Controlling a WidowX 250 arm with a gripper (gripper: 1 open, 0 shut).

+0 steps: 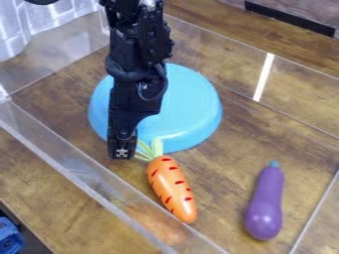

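My black gripper [126, 149] reaches down over the left front part of a blue overturned bowl [185, 109], its fingertips low beside the leafy top of an orange toy carrot [172, 190]. The carrot lies on the wooden floor, its pale green leaves toward the gripper. Whether the fingers are open or shut, or touch the leaves, I cannot tell. A purple toy eggplant [265, 208] lies at the right.
Clear plastic walls border the wooden surface [239, 139], one running along the carrot's left. A blue object [7, 238] sits outside at the lower left. Bare wood is free at the back right.
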